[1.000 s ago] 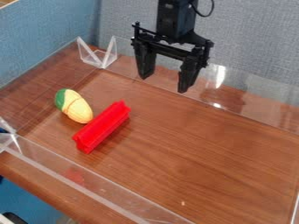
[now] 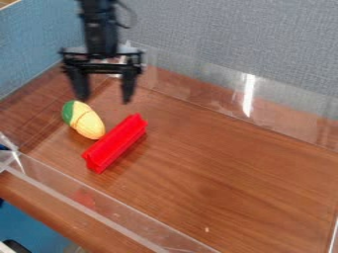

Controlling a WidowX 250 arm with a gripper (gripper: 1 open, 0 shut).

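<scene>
My gripper (image 2: 103, 83) is at the upper left, blurred, open, above and behind a yellow oval object with a green end (image 2: 83, 121). A red elongated block (image 2: 114, 144) lies diagonally just right of the yellow object on the wooden surface. Nothing shows held between my fingers.
The wooden floor (image 2: 224, 178) is bounded by clear low walls and stands against a grey back wall and a blue left wall. Its middle and right are bare. A clear object at the back left is mostly hidden behind my gripper.
My gripper has moved left from the back middle to above the yellow object, now covering much of the clear object. The yellow object and red block are unmoved.
</scene>
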